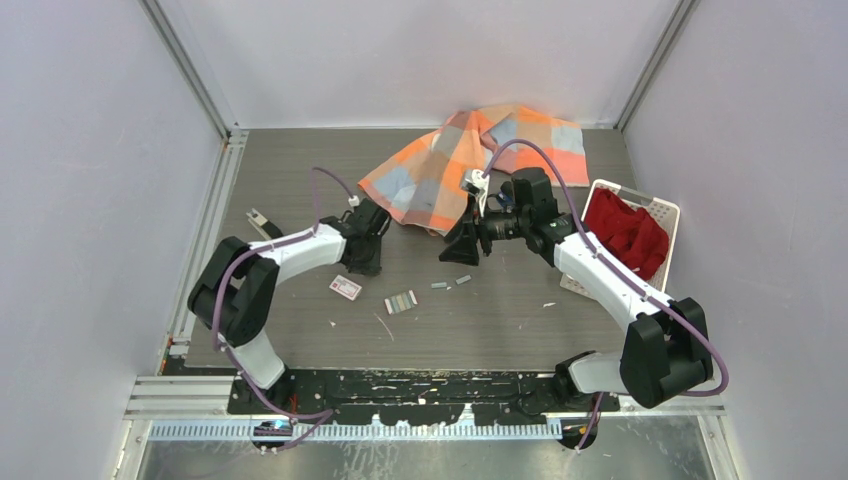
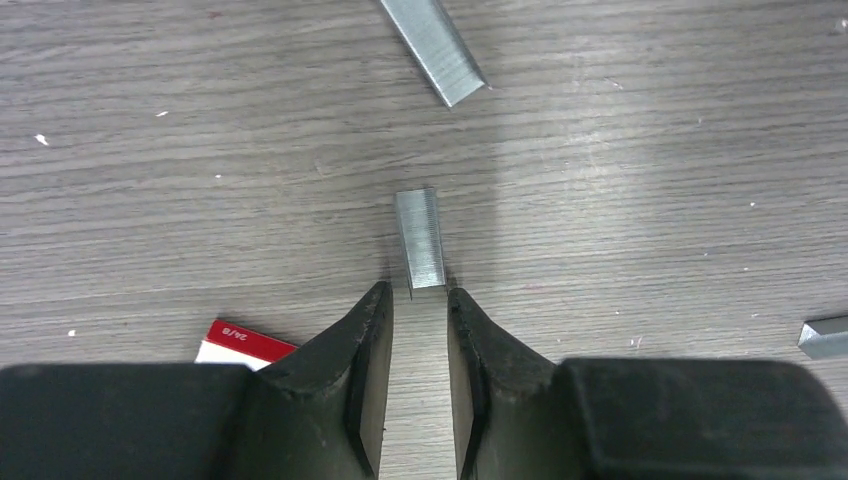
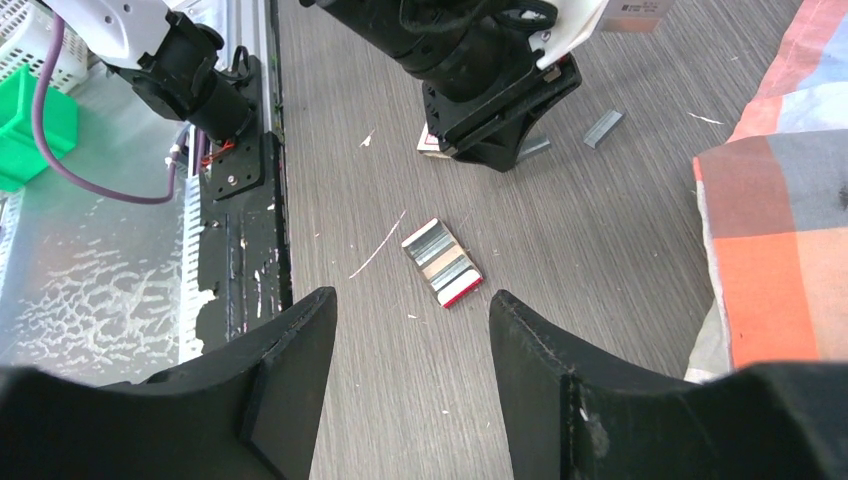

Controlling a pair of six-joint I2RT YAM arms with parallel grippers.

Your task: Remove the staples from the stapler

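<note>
My left gripper hovers low with its fingers slightly apart, just below the near end of a silver staple strip (image 2: pixel 420 236); nothing shows held. A second strip (image 2: pixel 433 50) lies above it in the left wrist view, and a grey piece (image 2: pixel 824 336) at the right edge. In the top view the stapler (image 1: pixel 262 222) lies left of the left arm, and two short strips (image 1: pixel 438 285) lie mid-table. My right gripper stands open above the table, empty.
A small card box (image 1: pixel 345 287) and a box of staple strips (image 1: pixel 400 302) lie toward the front. A checked cloth (image 1: pixel 440 170) covers the back middle; a basket with red cloth (image 1: pixel 625 235) stands at the right. The front middle is mostly clear.
</note>
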